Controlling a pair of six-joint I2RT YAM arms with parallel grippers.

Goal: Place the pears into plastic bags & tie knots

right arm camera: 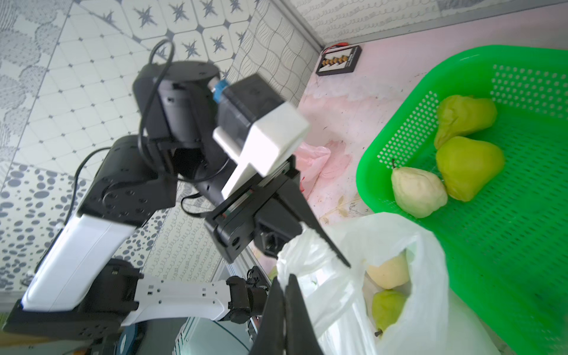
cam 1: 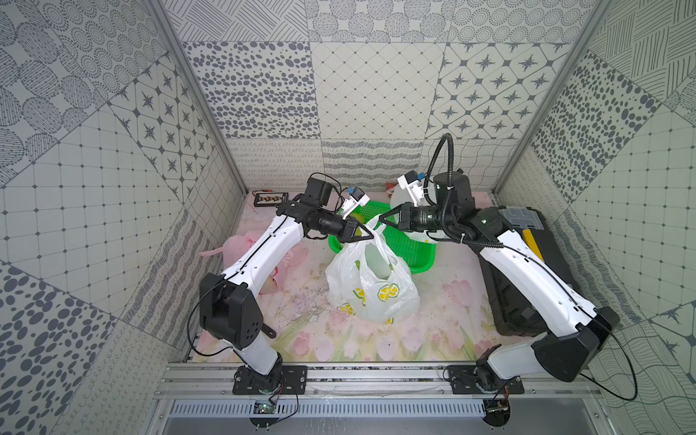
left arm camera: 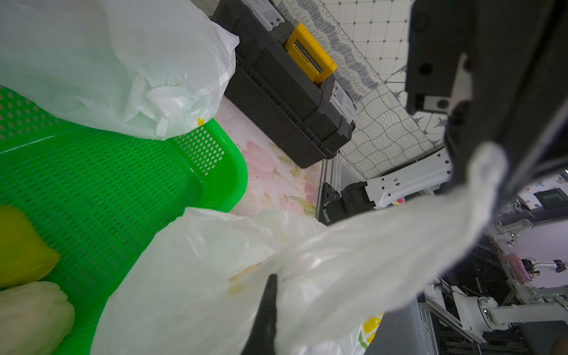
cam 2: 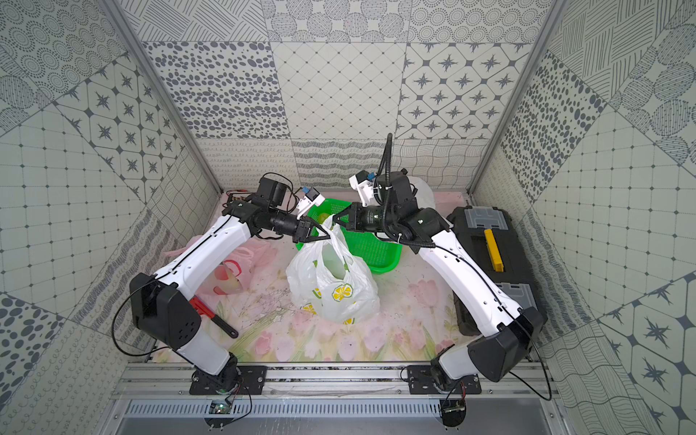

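A white plastic bag with lemon prints (cam 1: 348,282) stands on the table, its top pulled upward. My left gripper (cam 1: 372,237) is shut on the gathered plastic near the top. Just beyond it, my right gripper (cam 1: 382,219) is shut on the tip of the same plastic, a strip stretching between the two. Through the bag's opening, the right wrist view shows a green pear (right arm camera: 387,307) and a pale one (right arm camera: 390,272). In the green basket (right arm camera: 532,56) lie two yellow-green pears (right arm camera: 470,168) and a whitish pear (right arm camera: 419,190). No knot can be made out.
Another white bag (left arm camera: 148,65) rests over the basket's far side. A black toolbox (cam 2: 467,290) occupies the right, a pink bag (cam 2: 250,257) the left. Near the left arm lies a red-and-black tool (cam 2: 214,317). Open tablecloth (cam 1: 442,319) shows in front.
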